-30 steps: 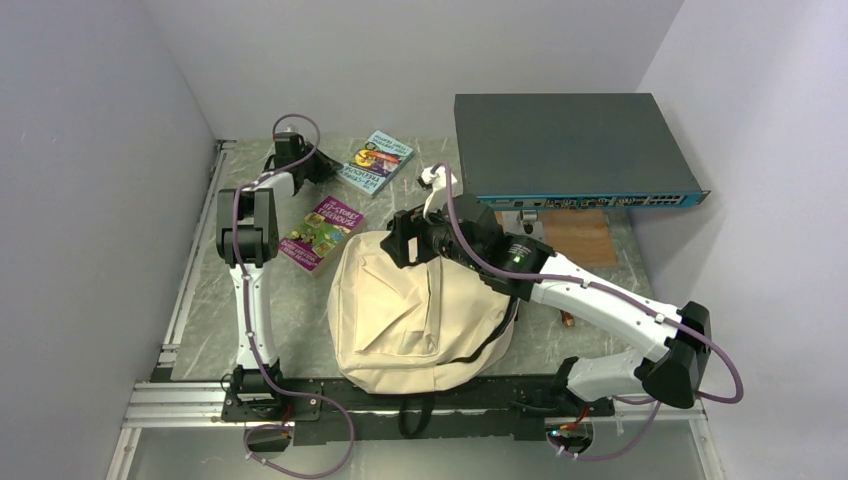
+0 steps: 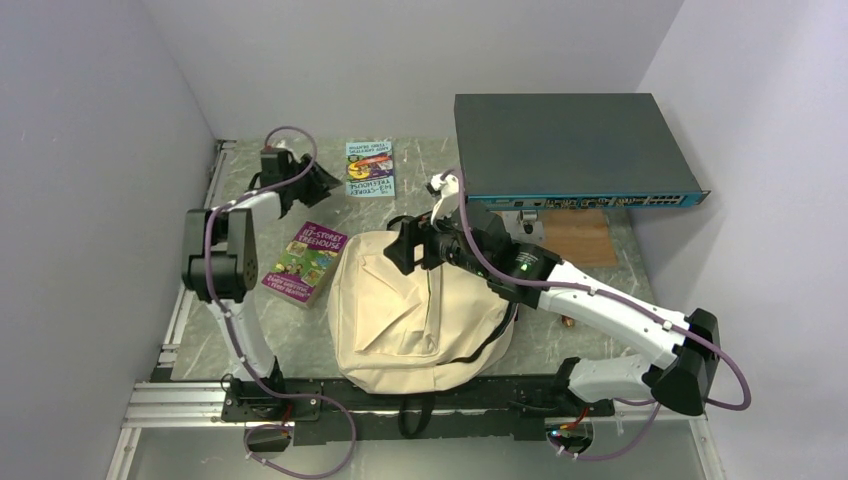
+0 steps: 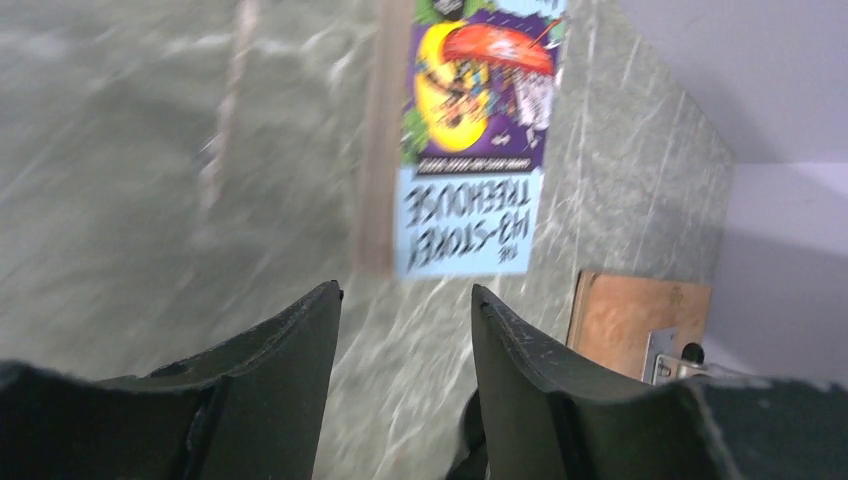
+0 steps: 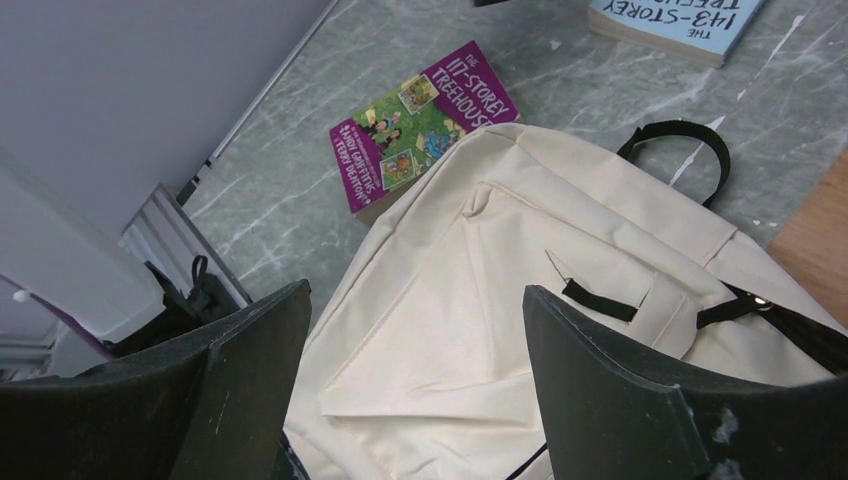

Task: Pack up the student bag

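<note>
The blue 143-Storey Treehouse book (image 2: 370, 169) lies flat near the back wall, its sides parallel to the frame. Just left of it hangs my left gripper (image 2: 333, 184), open and empty; the left wrist view shows the blue book (image 3: 470, 150) beyond the fingertips. A purple-and-green 117-Storey Treehouse book (image 2: 303, 263) lies slanted against the left side of the cream cloth bag (image 2: 385, 345). Over the bag's upper part is my right gripper (image 2: 403, 247), open. In the right wrist view only bag cloth (image 4: 430, 330) shows between its fingers.
A dark box-like unit (image 2: 575, 150) overhangs the back right. Under its front edge lies a wooden clipboard (image 2: 580, 240) with a metal clip. The bag's black strap loop (image 4: 690, 130) sticks out at its back. Bare tabletop (image 2: 300, 345) shows left of the bag.
The blue book has turned from slanted to straight. The left gripper is now slightly farther forward than a second ago. The purple book has shifted slightly toward the front left.
</note>
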